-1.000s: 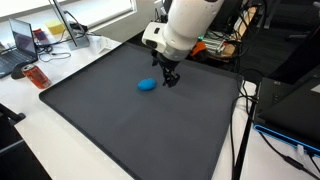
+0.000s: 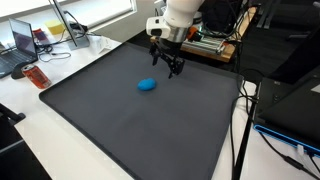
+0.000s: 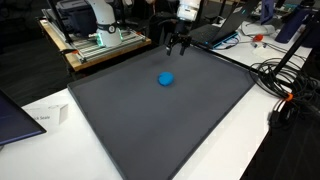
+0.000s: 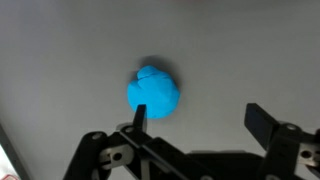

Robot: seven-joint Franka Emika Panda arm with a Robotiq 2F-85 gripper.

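Note:
A bright blue, rounded object (image 4: 153, 93), perhaps bunched cloth, lies on the dark grey table mat (image 2: 140, 120). In exterior view 1 the blue object (image 2: 147, 84) sits left of my gripper (image 2: 167, 64), and in exterior view 2 the blue object (image 3: 165, 78) shows below and left of the arm. My gripper is open, its two fingers wide apart with only bare mat between them. Toward the left finger, and slightly beyond it, appears the blue object in the wrist view. The two are apart.
An orange-red can (image 2: 36, 76) stands at the far left edge in exterior view 1. Cables (image 3: 275, 75) run beside the table at the right in exterior view 2. Most of the mat is bare.
In exterior view 1 the arm has shifted back toward the far side and somewhat right over the last second. The blue object stays where it was.

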